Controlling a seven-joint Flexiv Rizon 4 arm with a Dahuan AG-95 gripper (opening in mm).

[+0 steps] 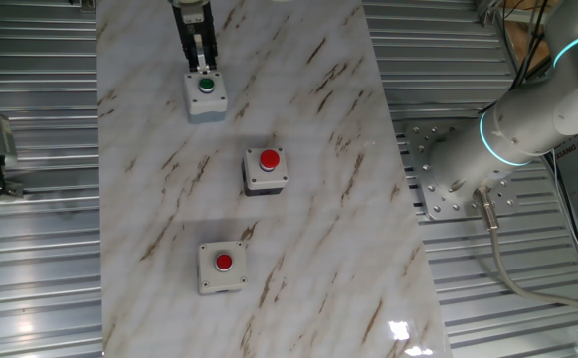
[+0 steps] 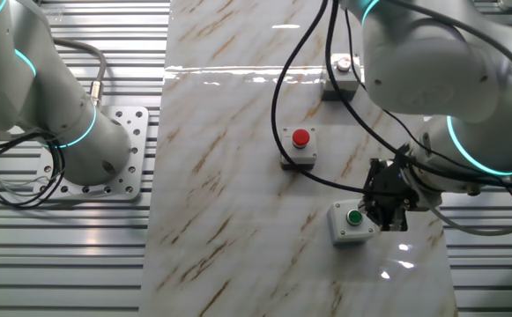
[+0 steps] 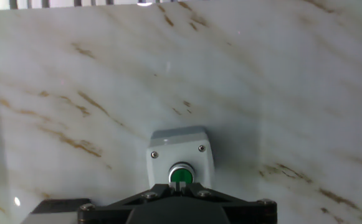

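A pale grey box (image 1: pixel 206 105) with a green push button (image 1: pixel 206 86) stands on the marbled table. My gripper (image 1: pixel 203 69) is at that box's far edge in exterior view 1, fingertips close to the green button. In the wrist view the green button (image 3: pixel 181 175) shows just beyond the gripper, whose two fingertips meet with nothing visible between them. From exterior view 2 the gripper (image 2: pixel 384 220) appears right beside the green-button box (image 2: pixel 344 233). Whether the tips touch the button or box cannot be made out.
Two similar boxes with red buttons stand on the table, one in the middle (image 1: pixel 265 179) and one nearer the front (image 1: pixel 222 278). Dark cables (image 2: pixel 284 79) hang across exterior view 2. The marbled table (image 1: pixel 338 249) is otherwise bare.
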